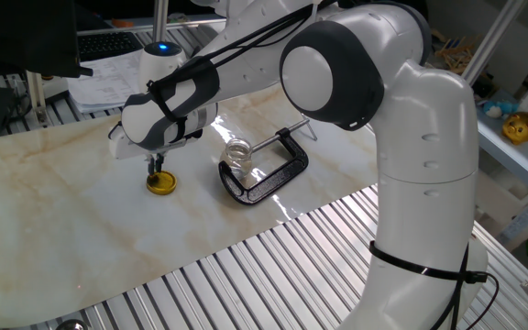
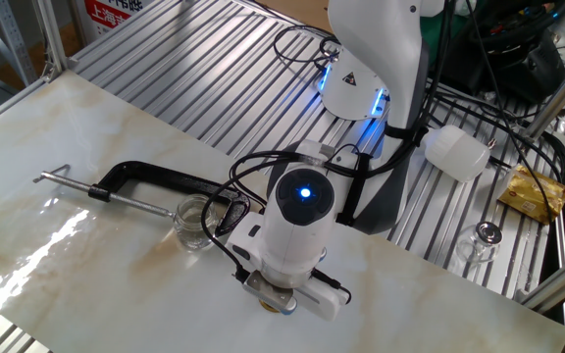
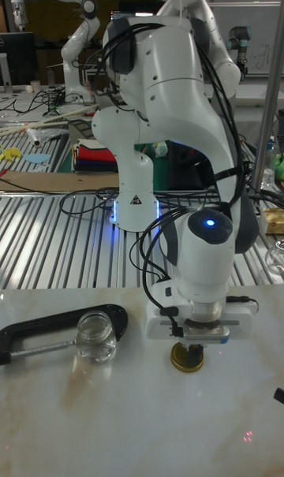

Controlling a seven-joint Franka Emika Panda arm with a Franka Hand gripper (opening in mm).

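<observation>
A round gold lid (image 1: 162, 186) lies flat on the marble-patterned tabletop, its inside facing up. My gripper (image 1: 156, 172) points down at it, the two dark fingers drawn close together at the lid's far side. In exterior view 3, the fingertips overlap the back part of the lid (image 3: 186, 360). Whether any of the rim is pinched between them cannot be made out. From exterior view 2, the hand (image 2: 292, 284) covers most of the lid. A clear glass jar (image 3: 95, 339) stands open beside a black C-clamp (image 1: 266, 183).
The clamp's threaded rod (image 2: 130, 202) reaches to the jar. Bare tabletop (image 1: 53, 229) spreads on the side away from the clamp. A slatted metal deck (image 1: 236, 284) borders it. A small jar (image 2: 479, 240) and a gold packet (image 2: 533, 192) sit on the deck.
</observation>
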